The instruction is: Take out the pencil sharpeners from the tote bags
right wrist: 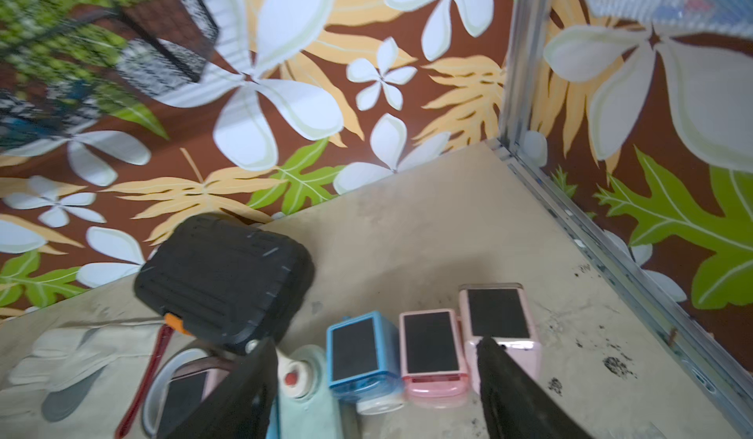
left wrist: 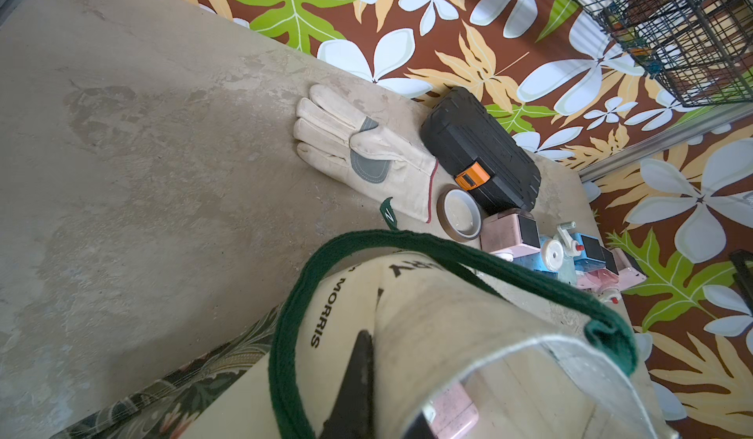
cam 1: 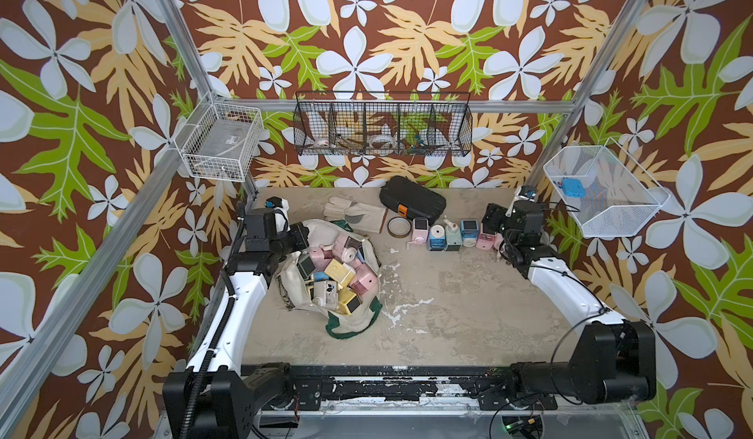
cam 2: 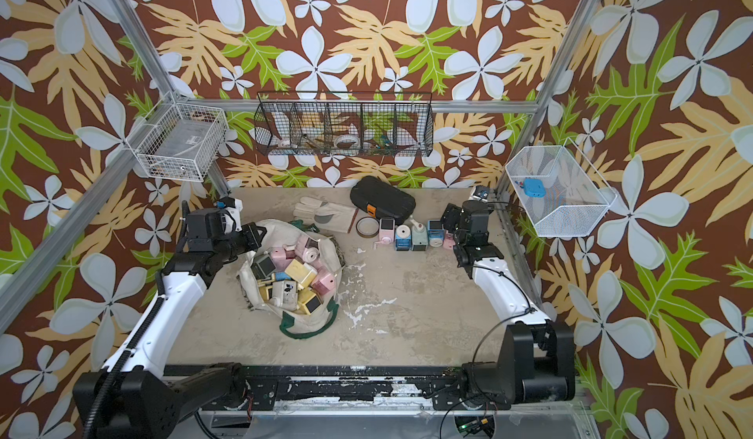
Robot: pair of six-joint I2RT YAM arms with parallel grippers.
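Note:
The cream tote bag (cam 1: pixel 371 259) with green handles lies opened on the left of the table, holding several pink, yellow and dark pencil sharpeners (cam 1: pixel 339 272). At its upper left rim, my left gripper (cam 1: pixel 304 237) is shut on the bag's fabric; in the left wrist view a black finger (left wrist: pixel 357 384) presses the cloth below the green handle (left wrist: pixel 415 239). Several sharpeners stand in a row at the back right, including a blue one (right wrist: pixel 362 352) and pink ones (right wrist: pixel 502 325). Above that row my right gripper is open, nothing held between its fingers.
Left of the row lie a tape roll (cam 1: pixel 399 227), a black case (cam 1: pixel 412 197) and a work glove (cam 1: pixel 354 214). Wire baskets (cam 1: pixel 382 129) hang at the back, with a white mesh basket (cam 1: pixel 608 188) on the right. The table's front right is clear.

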